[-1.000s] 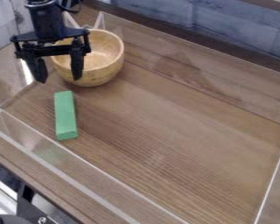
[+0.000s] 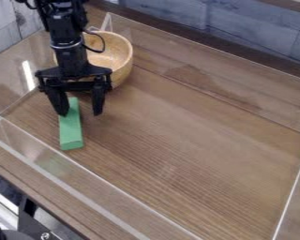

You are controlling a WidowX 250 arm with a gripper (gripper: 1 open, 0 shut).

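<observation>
My black gripper (image 2: 72,92) has its two fingers apart, one on each side of the upper end of a green block (image 2: 71,131), which lies on the brown table (image 2: 202,141). Whether the fingers touch the block cannot be told. A pale wooden bowl (image 2: 115,52) sits behind the arm, partly hidden by it.
The middle and right of the table are bare. Pale edges run along the table's left and right sides, and dark cables show at the lower left corner.
The gripper has come down and forward from over the bowl's left side to the top end of the green block. The block looks unmoved.
</observation>
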